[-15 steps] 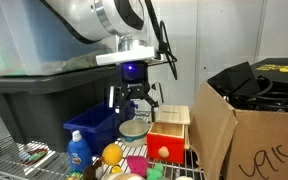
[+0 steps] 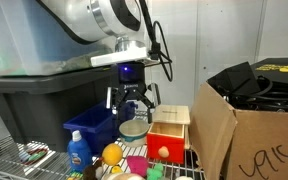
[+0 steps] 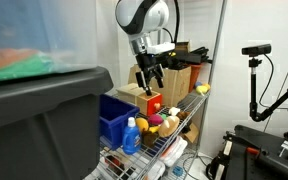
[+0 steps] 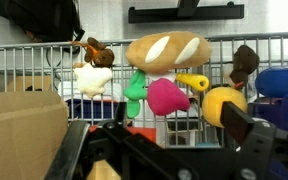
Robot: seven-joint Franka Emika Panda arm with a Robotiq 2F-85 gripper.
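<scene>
My gripper point(image 2: 133, 98) hangs above the wire rack with its fingers spread apart and nothing visible between them. In the wrist view, a pink toy point(image 4: 167, 97) with a green part point(image 4: 136, 88) lies on the rack just ahead of the gripper. A bread-like toy point(image 4: 169, 50) is behind it, with a yellow-orange round toy point(image 4: 222, 103) to the right. A red-orange box point(image 2: 167, 142) with an open pale top stands on the rack, right of the gripper in exterior view 1. Part of it is hidden beneath the gripper in the wrist view.
A blue bottle point(image 2: 79, 150) stands upright at the rack's left, near a blue bin point(image 2: 96, 127). A large dark tote point(image 2: 46, 100) rises behind them. Cardboard point(image 2: 216, 125) walls off the right side. A pale bowl point(image 2: 134, 128) sits near the red-orange box.
The arm and gripper have shifted slightly left in exterior view 1. Objects on the rack look unmoved.
</scene>
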